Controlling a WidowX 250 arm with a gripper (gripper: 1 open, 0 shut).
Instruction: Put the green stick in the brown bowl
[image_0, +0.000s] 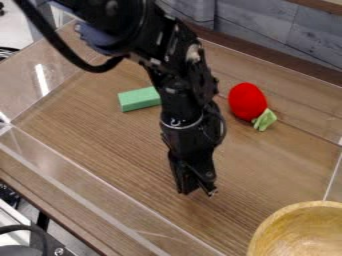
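The green stick lies on the wooden table, up and left of the arm, with its right end close behind the arm in this view. At the bottom right corner sits the brown bowl, pale tan and partly cut off by the frame. My black gripper points down over the middle of the table, between stick and bowl. No green shows at its fingertips. How far apart its fingers stand is hard to make out.
A red strawberry-like toy with a green top lies right of the arm. Bare wooden table spreads to the left and front. A grey wall bounds the back right.
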